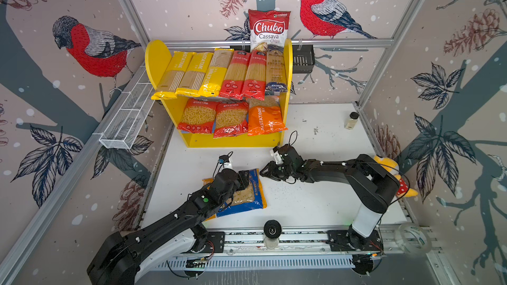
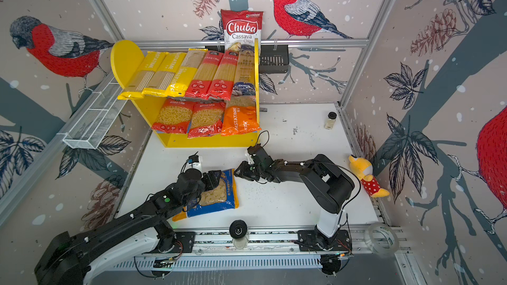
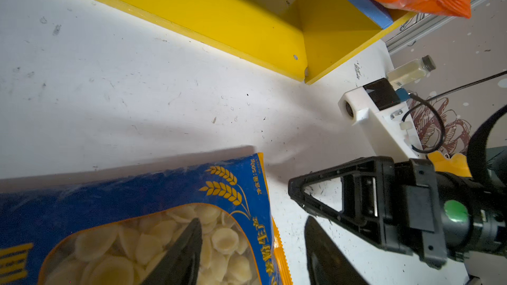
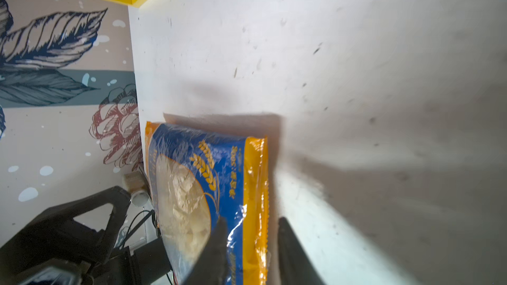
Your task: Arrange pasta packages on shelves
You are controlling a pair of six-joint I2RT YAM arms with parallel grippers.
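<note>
A blue-and-orange bag of shell pasta (image 1: 247, 195) lies flat on the white table in front of the yellow shelf (image 1: 229, 139). My left gripper hangs over it, fingers apart and empty. My right gripper is beside the bag's right edge, blurred fingers apart with nothing seen between them. On the upper tier lie yellow spaghetti packs (image 1: 191, 74), red ones (image 1: 236, 74) and a beige-blue one (image 1: 275, 68); the lower tier holds red bags (image 1: 197, 116) and an orange bag (image 1: 266, 118).
A chips bag (image 1: 268, 26) stands behind the shelf. A small bottle (image 1: 351, 120) stands at the back right, and a plush toy (image 2: 367, 174) at the right edge. A white wire rack (image 1: 124, 118) is on the left wall. The table's right part is largely clear.
</note>
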